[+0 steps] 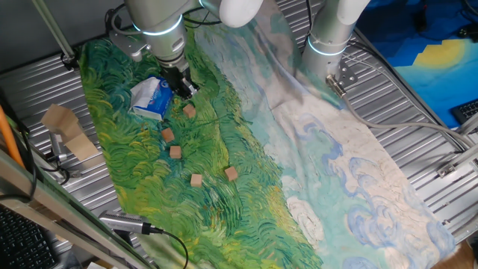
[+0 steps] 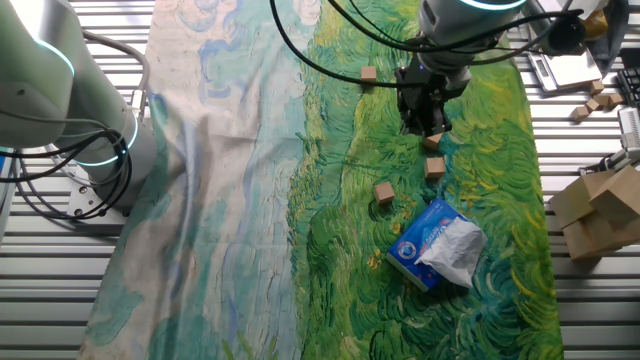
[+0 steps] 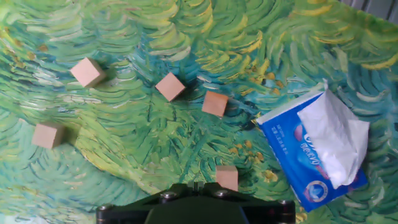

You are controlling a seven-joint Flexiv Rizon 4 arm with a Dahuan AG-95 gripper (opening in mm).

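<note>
Several small wooden cubes lie apart on the green part of a painted cloth. In the wrist view, the nearest cube [image 3: 227,177] sits just beyond my gripper, right of its middle. The others are an orange-brown cube [image 3: 214,104], a tilted-looking cube [image 3: 170,86], an upper-left cube [image 3: 88,73] and a far-left cube [image 3: 48,135]. My gripper looks shut, with nothing visible between its fingers. Exterior view 1 shows the gripper [image 1: 192,94] above and behind the closest cube [image 1: 189,110]. In exterior view 2 the arm hides part of the group.
A blue tissue pack [image 3: 308,155] with white tissue sticking out lies left of the cubes. An open cardboard box [image 1: 69,134] stands off the cloth's left side. The base of my arm [image 1: 328,45] rises at the back. The pale part of the cloth [image 1: 328,164] is bare.
</note>
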